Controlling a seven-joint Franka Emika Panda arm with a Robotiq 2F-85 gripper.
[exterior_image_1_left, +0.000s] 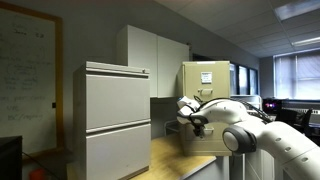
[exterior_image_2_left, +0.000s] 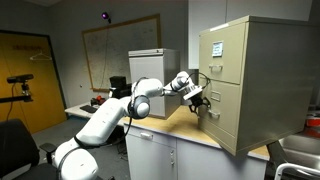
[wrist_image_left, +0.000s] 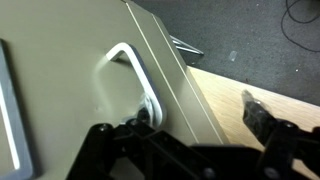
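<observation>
A beige filing cabinet (exterior_image_2_left: 260, 85) stands on the wooden counter, its drawers looking closed. My gripper is at its front, with the fingers apart. In the wrist view, a pale drawer handle (wrist_image_left: 137, 68) sticks out from the cabinet face, its lower end close to the left finger (wrist_image_left: 130, 140). Whether they touch, I cannot tell. The right finger (wrist_image_left: 265, 130) is out past the cabinet's edge, over the counter. Exterior view 2 shows my gripper (exterior_image_2_left: 197, 98) beside the lower drawers.
A grey two-drawer cabinet (exterior_image_1_left: 117, 115) occupies the counter's other end. Bare wooden counter (exterior_image_1_left: 168, 158) lies between the two cabinets. White wall cupboards (exterior_image_1_left: 155, 62) hang behind. In the wrist view, a thin cable (wrist_image_left: 290, 35) lies on the dark floor.
</observation>
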